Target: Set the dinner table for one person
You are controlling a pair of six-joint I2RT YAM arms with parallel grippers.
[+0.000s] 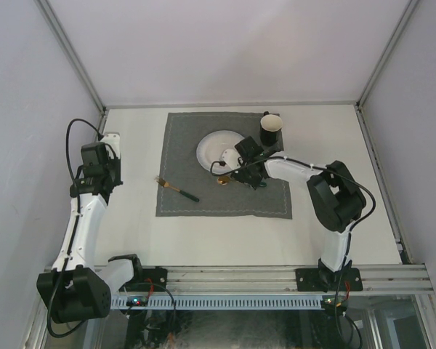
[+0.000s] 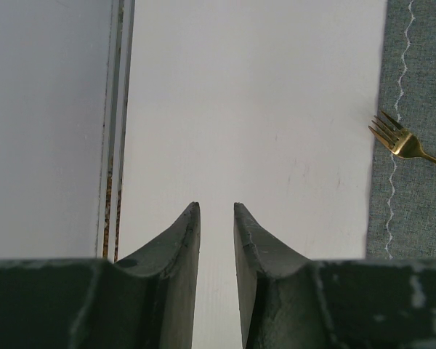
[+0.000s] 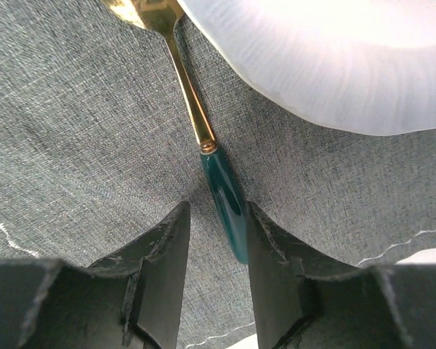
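A white plate (image 1: 211, 149) lies on the grey placemat (image 1: 189, 131), a dark mug (image 1: 269, 131) behind it to the right. A gold fork with green handle (image 1: 178, 190) (image 2: 408, 145) lies on the mat's left. My right gripper is open just over the green handle of a gold spoon (image 3: 190, 94), whose head reaches the plate's rim; in the top view the arm covers most of it. My left gripper hangs over bare table left of the mat, part open with nothing between its fingers.
Bare white table (image 1: 312, 240) surrounds the mat. Frame rails and walls border the table at back and sides.
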